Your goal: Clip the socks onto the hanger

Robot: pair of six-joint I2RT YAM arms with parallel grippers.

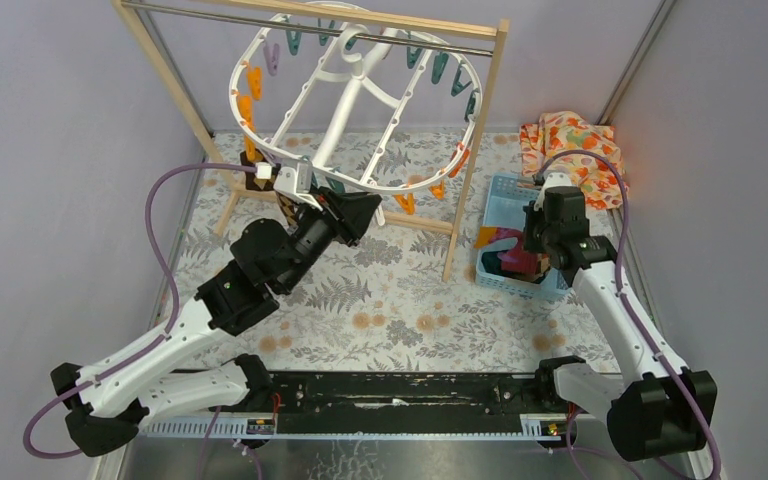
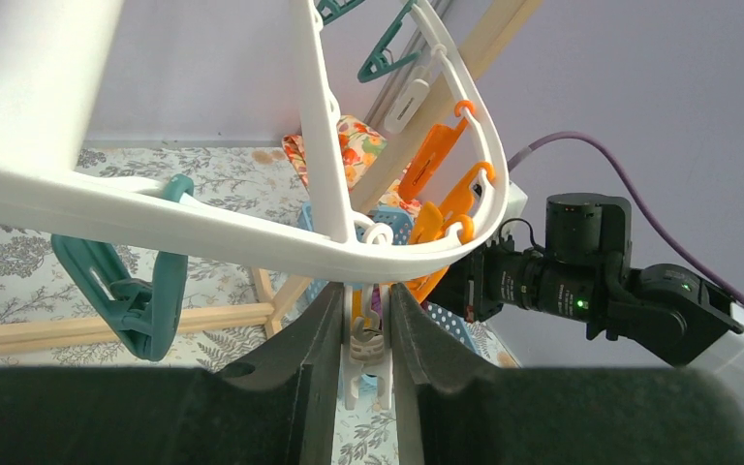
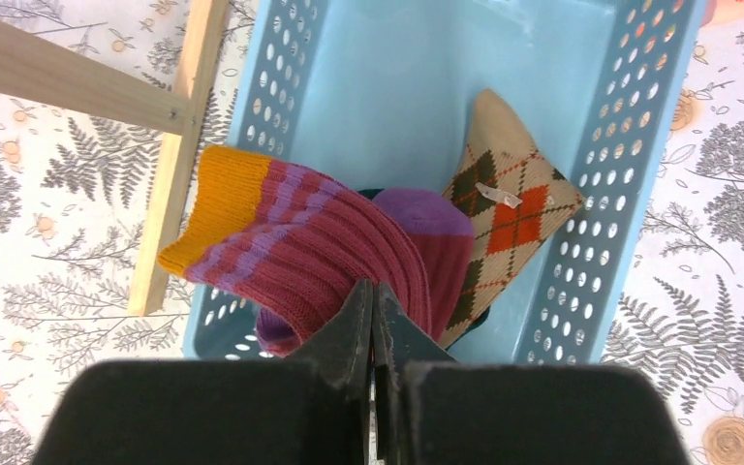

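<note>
At the hanger's front rim (image 1: 405, 187), my left gripper is shut on a white part of the hanger, seen between its fingers in the left wrist view; orange and green clips hang round the ring. A patterned sock hangs at the left, partly behind the left arm in the top view. My right gripper is shut over the blue basket (image 3: 397, 87), at a maroon striped sock with an orange cuff (image 3: 305, 242); whether any fabric is between the fingertips is unclear. An argyle sock (image 3: 513, 223) and a purple sock (image 3: 431, 218) lie beside it.
The wooden frame (image 1: 492, 80) carries the hanger, with one foot just left of the basket. An orange floral cloth (image 1: 570, 150) lies behind the basket. The floor's front middle is clear.
</note>
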